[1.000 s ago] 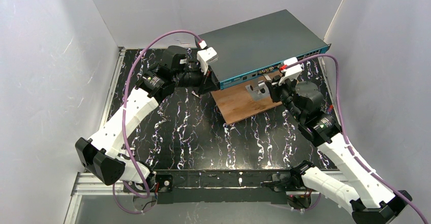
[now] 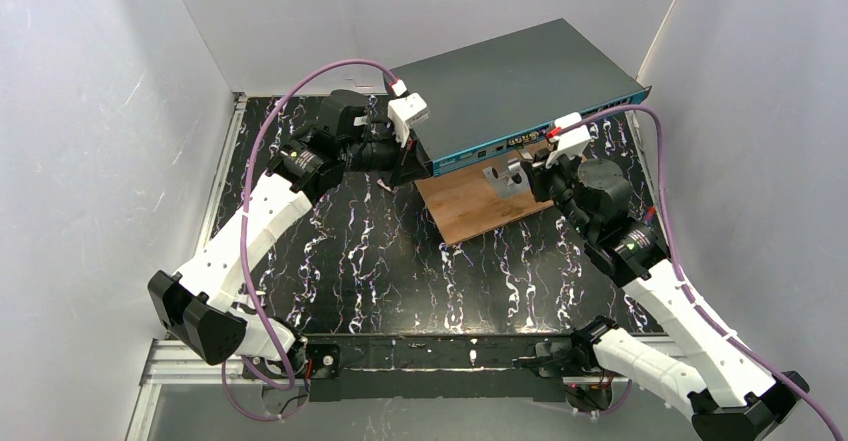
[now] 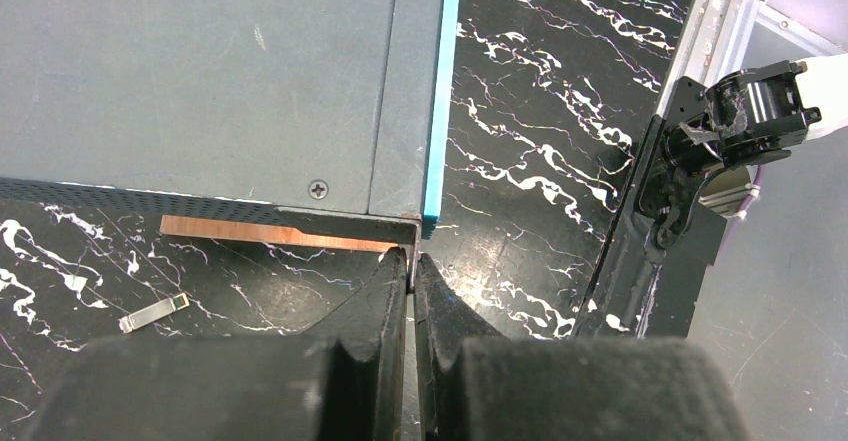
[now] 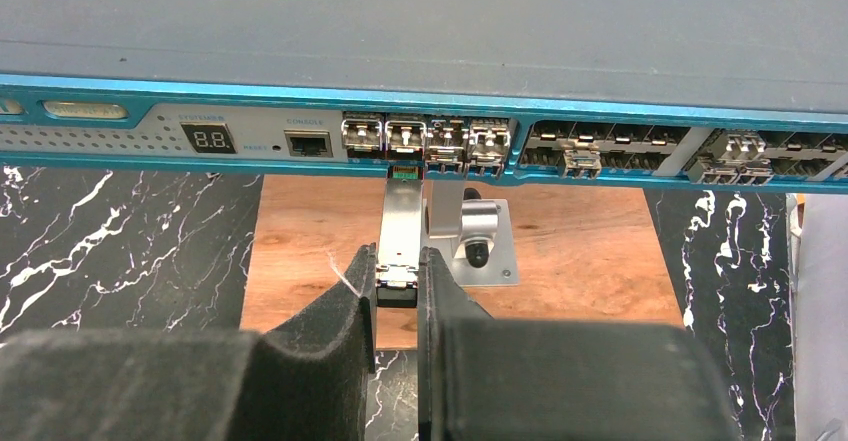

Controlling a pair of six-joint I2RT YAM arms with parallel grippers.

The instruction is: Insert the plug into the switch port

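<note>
The grey network switch has a blue front with a row of metal cage ports beside the console socket. In the right wrist view a silver plug points at that row, its green-contact end just below the ports, seemingly outside them. My right gripper is shut on its rear end. My left gripper is shut at the switch's front corner, its fingertips touching or very close to the metal edge there; whether that edge is between them is hard to tell.
A wooden board with a metal bracket lies beneath the switch on the black marble table. Another small silver module lies on the table near the left gripper. Pale walls surround the sides and back.
</note>
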